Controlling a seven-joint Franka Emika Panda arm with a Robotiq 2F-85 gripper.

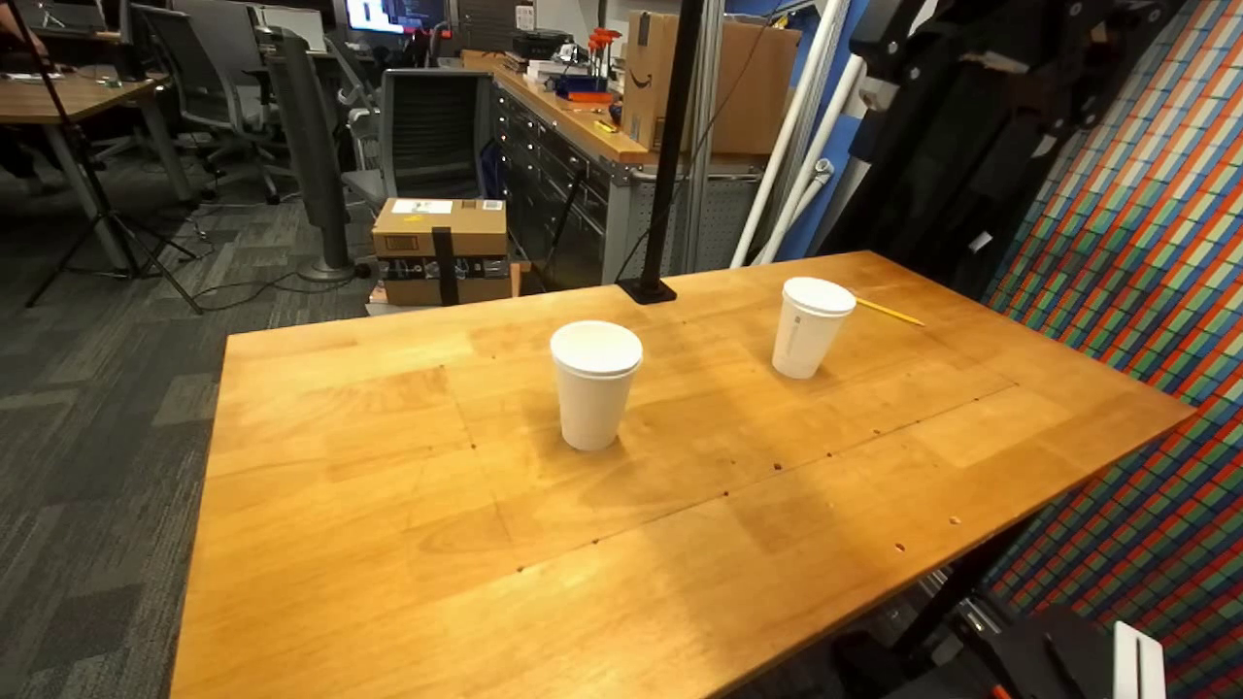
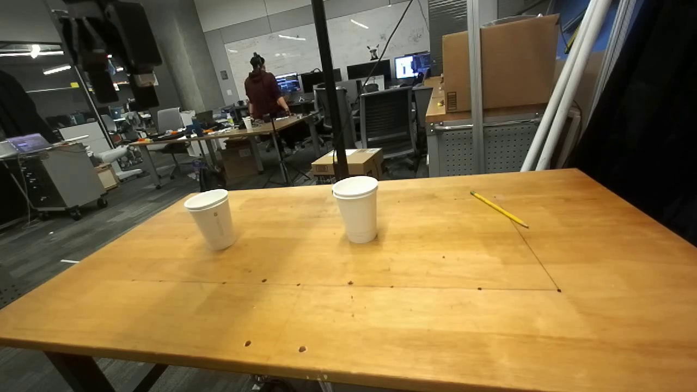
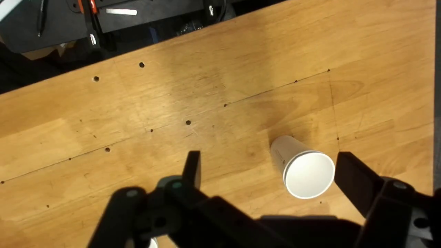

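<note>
Two white paper cups with white tops stand upright on the wooden table. One, the left cup (image 1: 594,390), is also the left cup (image 2: 215,219) in exterior view 2. From above, the wrist view shows this cup (image 3: 309,173) between the finger lines, nearer the right finger. The second cup (image 1: 809,328) stands farther right, seen as the right cup (image 2: 358,209) in exterior view 2; only a sliver of its white rim (image 3: 153,243) shows at the wrist view's bottom edge. My gripper (image 2: 123,95) hangs open high above the table, with nothing held between its fingers.
A yellow pencil (image 2: 499,209) lies on the table behind the second cup. A black post (image 1: 666,175) rises at the table's back edge. The front and left of the tabletop (image 1: 385,559) are bare.
</note>
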